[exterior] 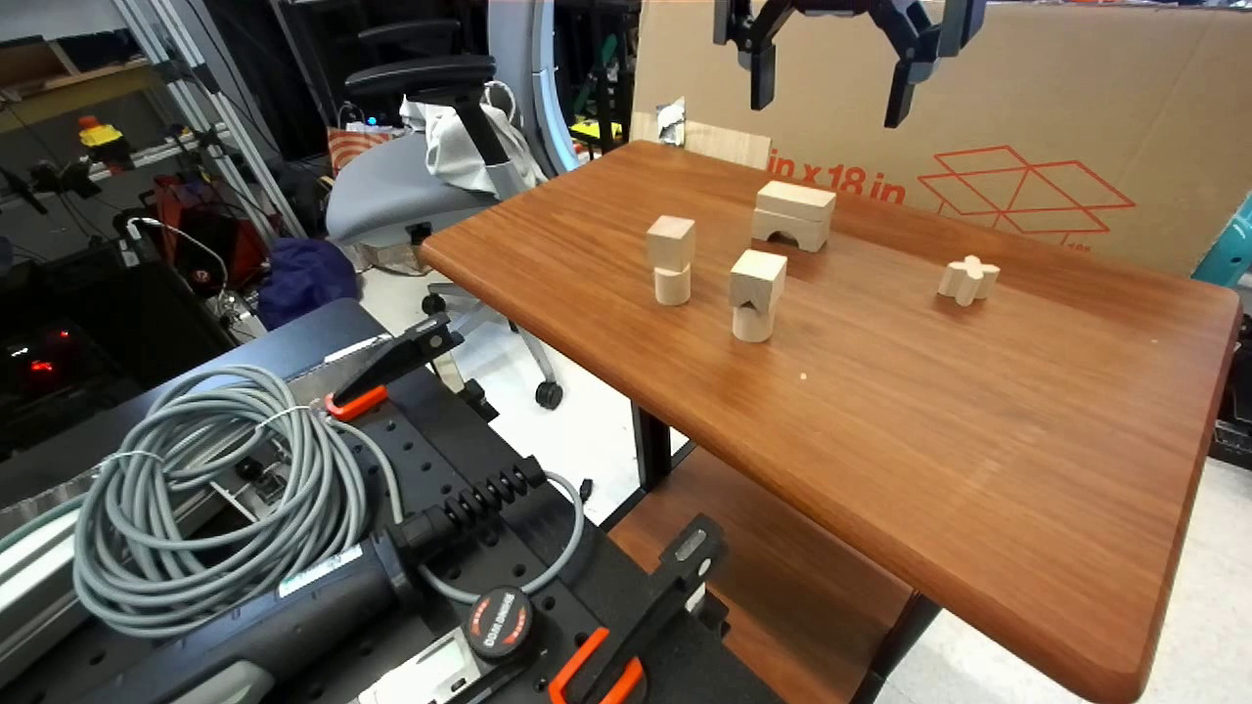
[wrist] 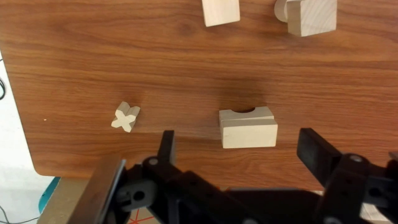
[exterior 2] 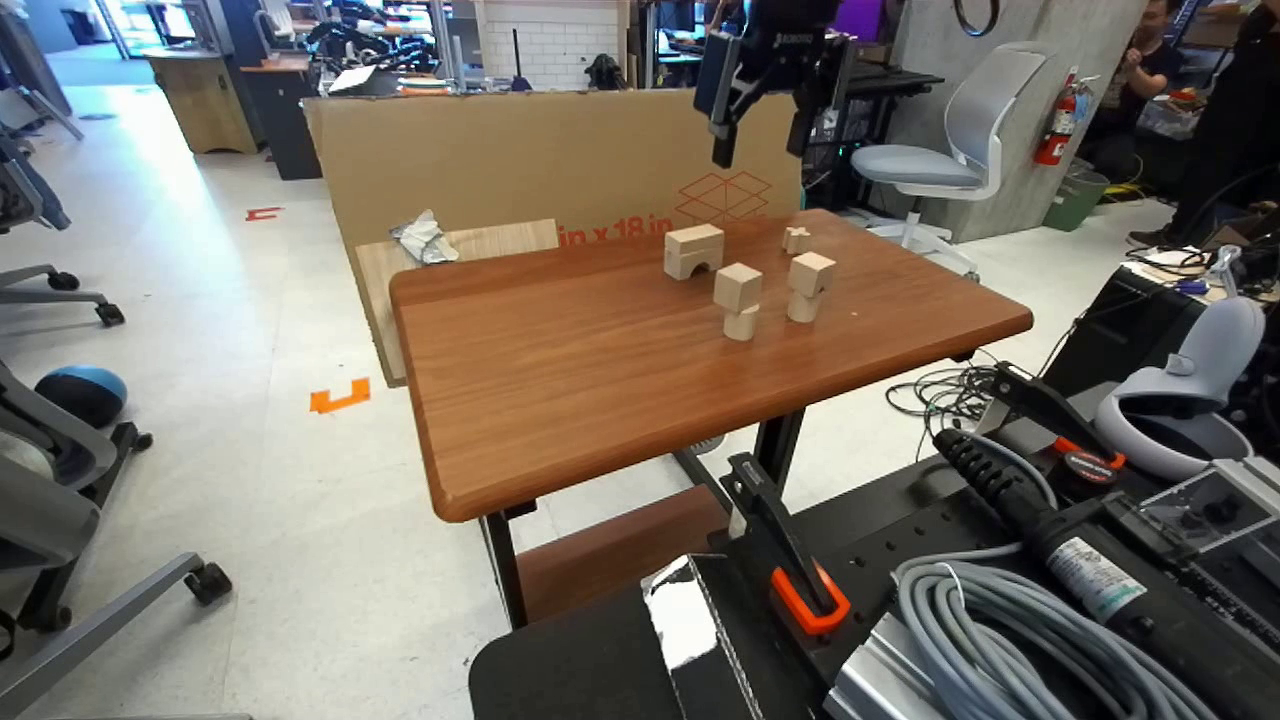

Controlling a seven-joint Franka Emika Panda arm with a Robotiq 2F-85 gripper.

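My gripper [exterior: 830, 108] stands open, well above the back of the wooden table [exterior: 998, 411], with nothing between its fingers. Below it, a flat block [wrist: 250, 135] rests on an arched block [wrist: 246, 113]; in the wrist view this stack shows between the two fingers. A small cross-shaped piece [exterior: 968, 281] stands alone to the right of that stack in exterior view 1. Nearer the table's front edge are two more stacks: one cube [exterior: 671, 242] on a cylinder [exterior: 672, 286], and another cube [exterior: 758, 280] on a cylinder [exterior: 752, 324], this second cube having a notch low on its side.
A large cardboard sheet [exterior 2: 504, 162] stands upright behind the table's back edge. In front of the table is a black cart surface with a coiled grey cable [exterior: 223, 505] and clamps. Most of the tabletop around the blocks is bare.
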